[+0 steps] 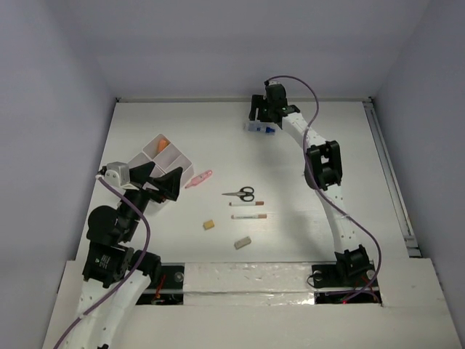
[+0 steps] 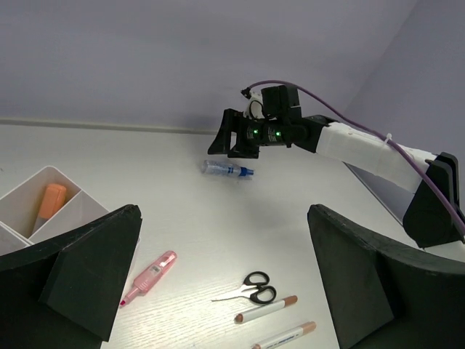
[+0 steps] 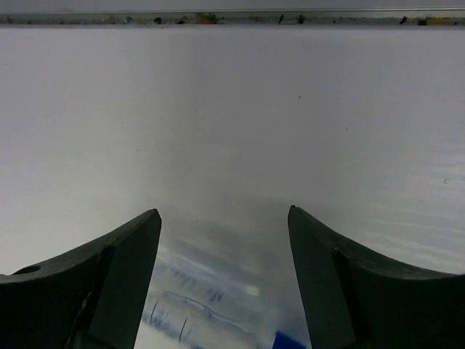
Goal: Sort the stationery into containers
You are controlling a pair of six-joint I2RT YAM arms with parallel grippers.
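My right gripper [image 1: 259, 109] is at the back, just over a clear tube with a blue end; in the right wrist view the tube lies under its parted fingers, none of it clearly held. My left gripper [image 1: 160, 182] stands open over the divided container [image 1: 179, 161], which holds an orange item [image 2: 51, 203]. On the table lie a pink pen [image 1: 198, 179], scissors [image 1: 245, 193], two markers [image 1: 247, 204] [image 1: 248, 217], a yellow block [image 1: 208, 225] and a grey eraser [image 1: 243, 243].
The back wall's edge [image 3: 232, 19] runs close behind my right gripper. The middle-right of the table is fairly clear.
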